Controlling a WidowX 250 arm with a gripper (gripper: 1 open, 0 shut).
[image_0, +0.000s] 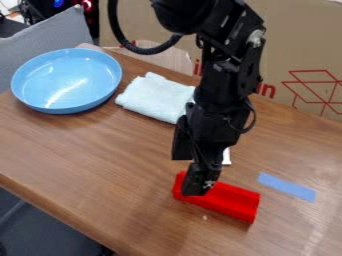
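Observation:
My black gripper (195, 172) points down over a red rectangular block lying on the wooden table at the lower middle. The fingertips are at the block's upper left part; whether they touch it I cannot tell. The gripper looks open, though the arm hides part of the fingers.
A blue plate (66, 80) sits at the upper left, with a folded white cloth (152, 98) beside it, partly behind the arm. A strip of blue tape (286, 187) is on the table (94, 170) at the right. The front left of the table is clear. Cardboard stands behind.

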